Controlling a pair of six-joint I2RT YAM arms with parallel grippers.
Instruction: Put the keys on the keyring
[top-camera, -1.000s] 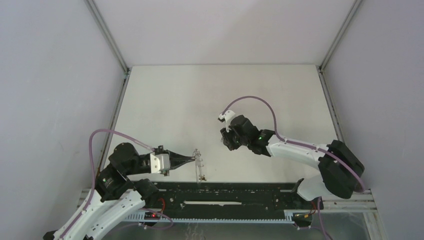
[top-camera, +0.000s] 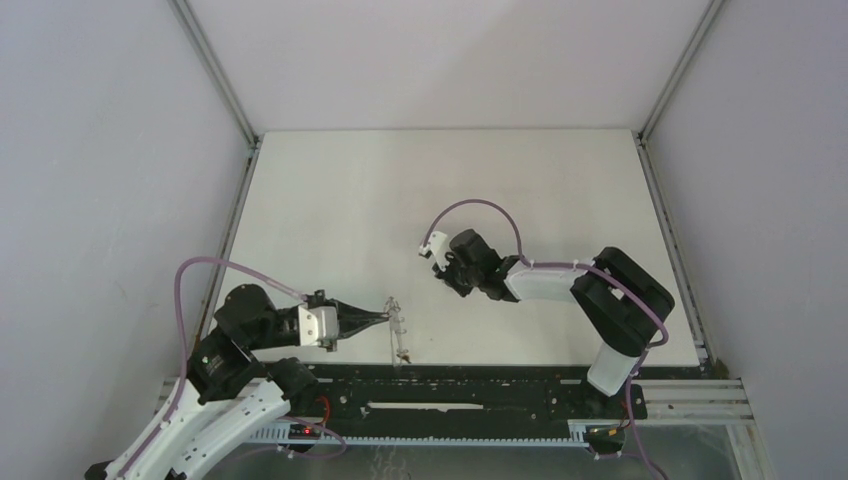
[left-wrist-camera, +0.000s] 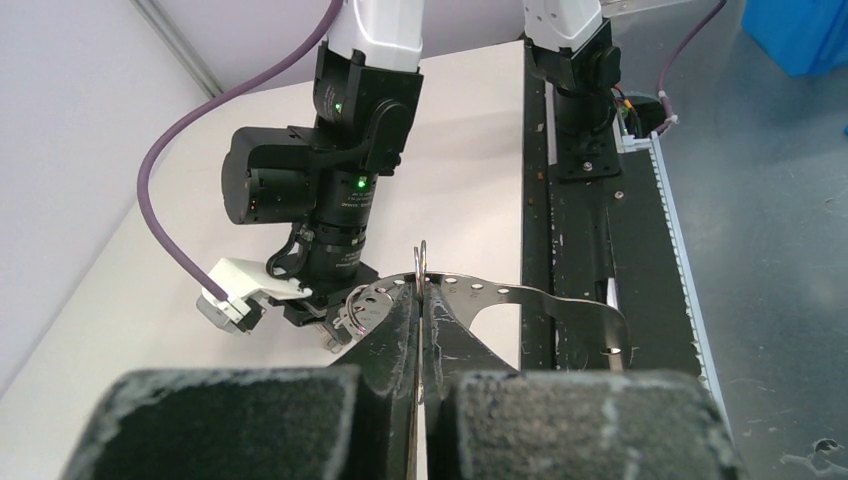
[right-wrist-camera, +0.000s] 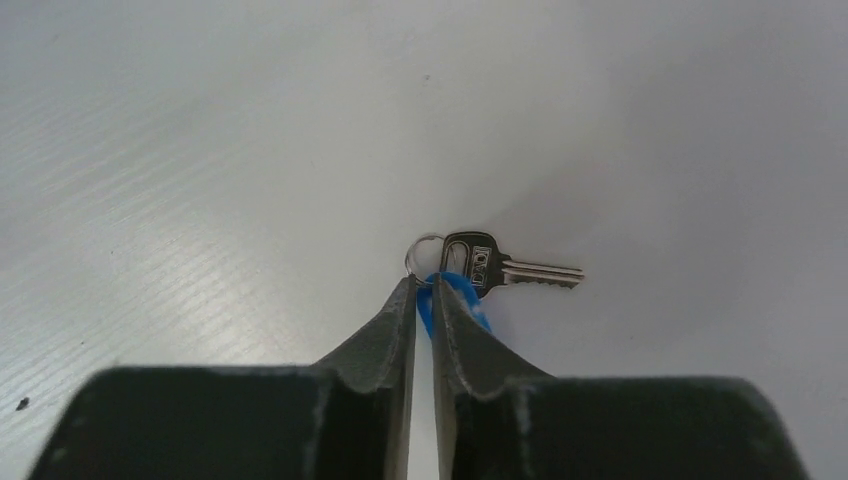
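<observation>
In the left wrist view my left gripper is shut on a thin wire ring (left-wrist-camera: 420, 258). A curved silver metal piece with holes (left-wrist-camera: 540, 300) is at its tips and reaches out to both sides. The top view shows this silver piece (top-camera: 397, 330) hanging at the left gripper. A dark-headed key (right-wrist-camera: 480, 264) lies on the white table with a small ring (right-wrist-camera: 412, 258) and a blue piece (right-wrist-camera: 470, 300) at its head. My right gripper is over that ring and blue piece, a narrow gap between its fingers. Whether they touch cannot be told.
The white table (top-camera: 330, 190) is otherwise bare around both arms. Along its front edge runs a dark rail (top-camera: 470, 390). Grey walls (top-camera: 120, 150) stand on the sides. A blue bin (left-wrist-camera: 800, 40) shows beyond the table in the left wrist view.
My right arm has swung left and away from the front edge over the last second, its gripper shifting slightly left. The left arm holds still with the silver piece.
</observation>
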